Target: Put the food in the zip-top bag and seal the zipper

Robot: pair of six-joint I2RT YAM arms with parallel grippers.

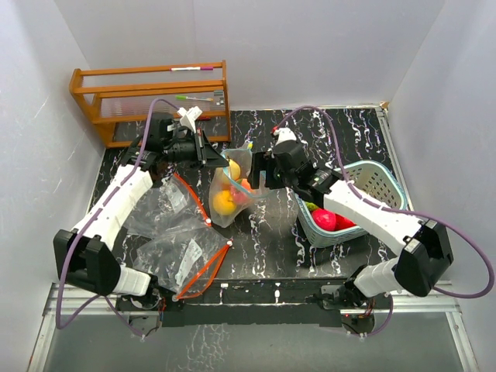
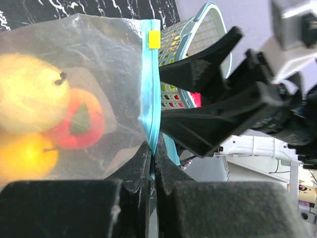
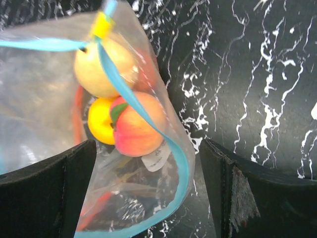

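Observation:
A clear zip bag with blue zipper stands at centre, holding a yellow fruit, a peach and other fruit. My left gripper is shut on the bag's zipper edge, near its top. My right gripper hangs at the bag's right side; in the right wrist view its fingers stand apart over the blue zipper strip, and in the left wrist view they sit beside the zipper with its yellow slider.
A basket with red and green produce sits at right. Two flat bags with orange zippers lie at left front. A wooden rack stands at back left.

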